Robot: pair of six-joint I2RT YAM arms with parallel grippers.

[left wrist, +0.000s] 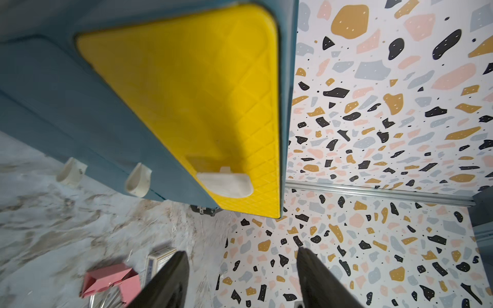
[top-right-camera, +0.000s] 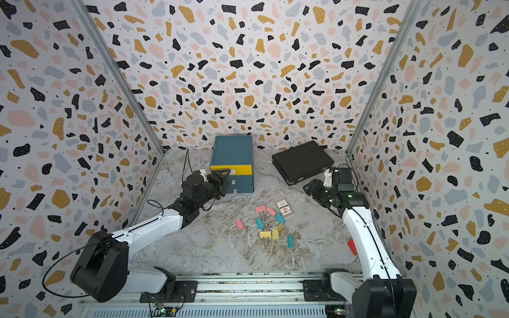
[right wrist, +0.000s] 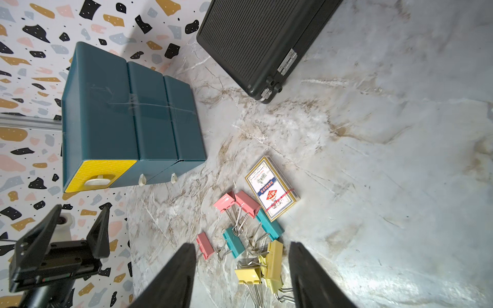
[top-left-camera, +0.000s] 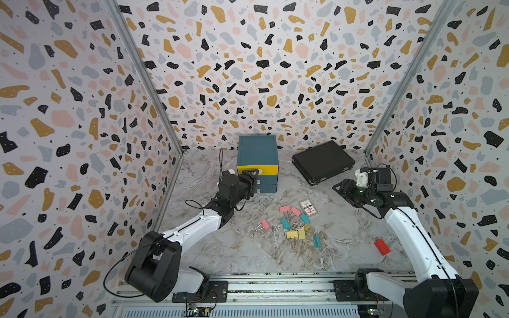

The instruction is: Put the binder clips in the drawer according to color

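Observation:
The blue drawer unit stands at the back, its drawers closed. In the left wrist view its top drawer has a yellow front with a white handle. My left gripper is before it, fingers apart and empty, the handle lying ahead of them. Over the table's right side hangs my right gripper, also open with an empty gap. Binder clips lie loosely mid-table: pink ones, teal ones and yellow ones. Another teal clip lies at the cluster's right.
A playing card box sits close behind the clips. The black case lies at the back right, and a red object lies near the right front. Bare table surrounds the clips.

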